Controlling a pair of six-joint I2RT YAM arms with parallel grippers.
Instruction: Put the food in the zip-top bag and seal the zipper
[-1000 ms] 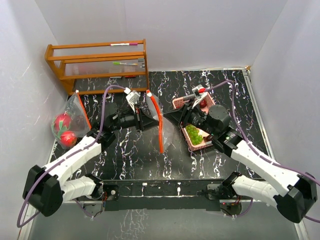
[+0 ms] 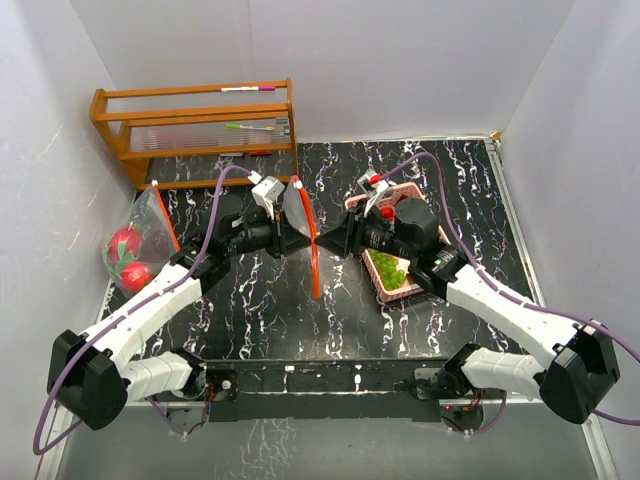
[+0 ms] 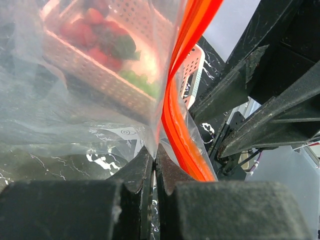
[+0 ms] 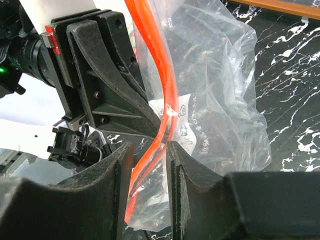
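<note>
An empty clear zip top bag (image 4: pixel 215 95) with an orange zipper strip (image 2: pixel 315 268) hangs upright between the grippers. My left gripper is shut on the bag's edge beside the strip. My right gripper is part open at the strip's other side, its fingertips close around or by the zipper; whether it touches is unclear. A pink basket (image 2: pixel 395 288) holding green grapes (image 2: pixel 390 270) and red items (image 3: pixel 95 42) sits partly under the right arm.
A filled bag (image 2: pixel 130 250) with red items leans at the left wall. A wooden rack (image 2: pixel 190 110) with markers stands at the back left. The marble table (image 2: pixel 270 330) is clear at the front middle.
My right gripper has moved left and slightly back toward the bag's strip. The bag and my left gripper have shifted slightly left, and the strip hangs straighter.
</note>
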